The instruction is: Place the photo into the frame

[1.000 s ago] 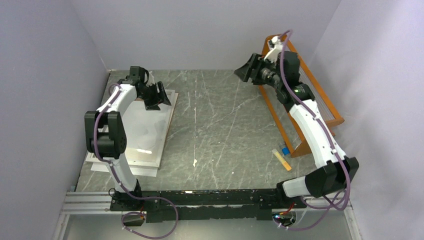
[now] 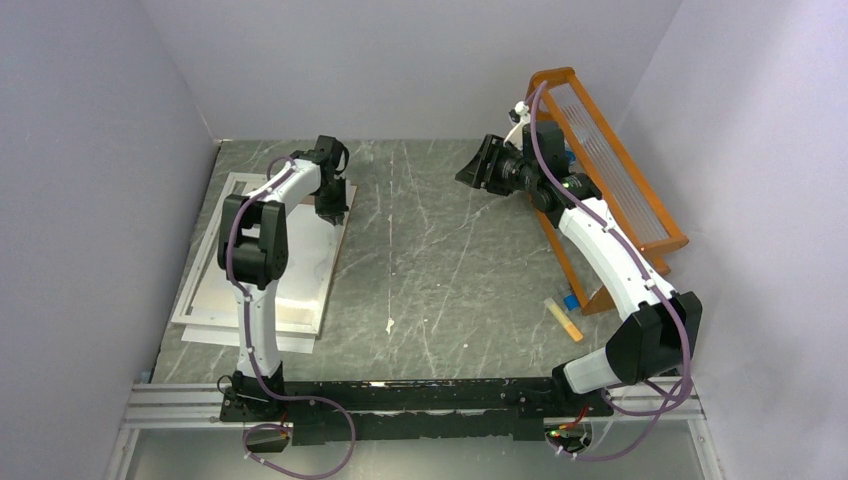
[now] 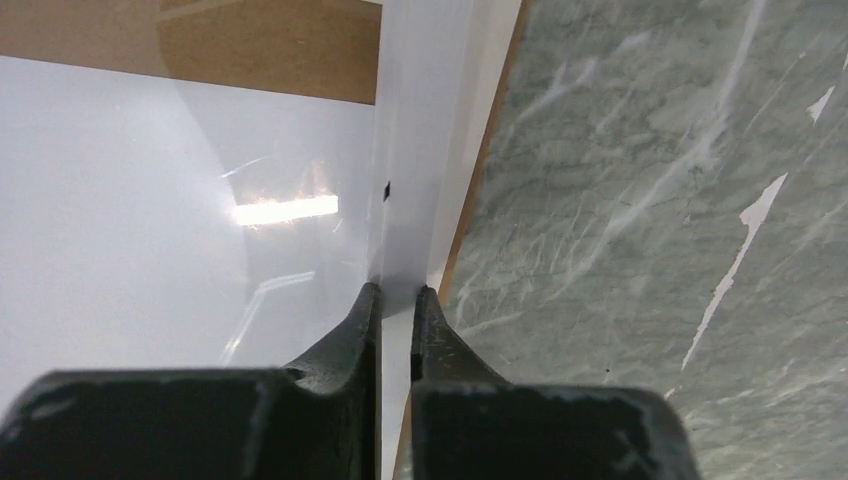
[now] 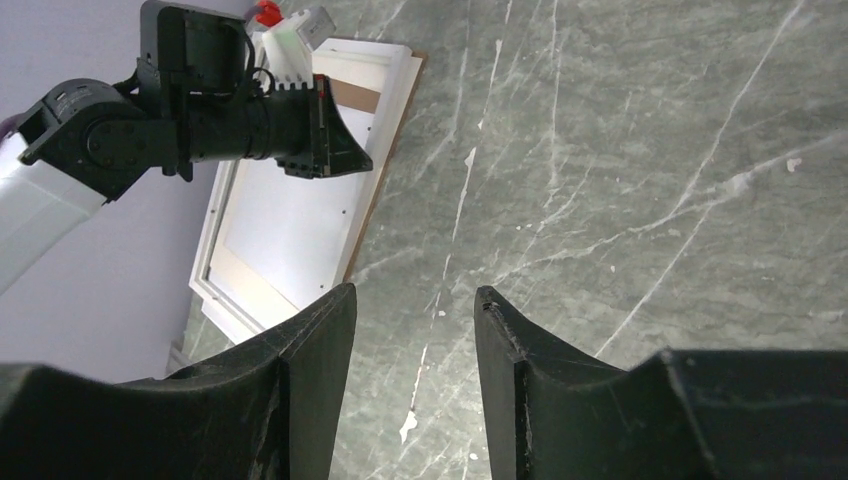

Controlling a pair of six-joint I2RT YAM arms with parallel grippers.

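The white photo frame lies on the left of the table, with white sheets and a brown backing under glossy clear cover. My left gripper is at the frame's right edge, its fingertips close together on the white rail; whether they grip it is unclear. In the top view it sits near the frame's upper right corner. The photo cannot be told apart from the white sheets. My right gripper is raised over the right side, fingers apart with nothing visible between them.
A wooden slanted rack stands on the right, partly behind the right arm. A yellow strip lies near it. The middle of the grey marble table is clear. Walls border the sides and back.
My left gripper has moved right to the frame's right edge. My right gripper has shifted left and slightly down in the top view.
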